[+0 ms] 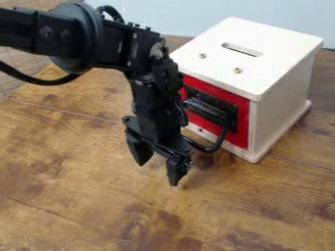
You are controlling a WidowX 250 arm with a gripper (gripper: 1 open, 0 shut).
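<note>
My black gripper (pixel 157 157) hangs over the wooden table, fingers open with nothing between the fingers, just in front and left of a white box (pixel 268 59). The box has a slot and two small fittings on top, and a red front panel (pixel 238 132) with a black handle, partly hidden behind my arm.
The wooden table (pixel 78 196) is clear in the front and on the left. A white wall stands behind the box.
</note>
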